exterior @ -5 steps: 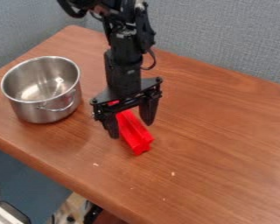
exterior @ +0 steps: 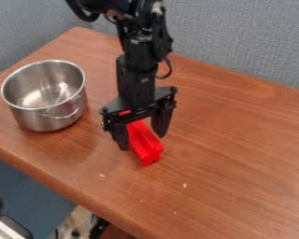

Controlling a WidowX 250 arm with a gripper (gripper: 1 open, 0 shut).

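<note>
My black gripper (exterior: 141, 129) hangs low over the table, open, its two fingers on either side of a red block (exterior: 147, 149). The block lies on the wooden table at a slant, its near end sticking out toward the front below the fingers and its far part partly hidden by the gripper. I cannot tell whether the fingers touch it.
A steel pot (exterior: 44, 96) stands at the left near the table's edge. The wooden table (exterior: 239, 159) is clear to the right and behind. The front-left edge drops to a floor with some clutter.
Over the last second my gripper has shifted very slightly to the right. The red block and pot look essentially unmoved.
</note>
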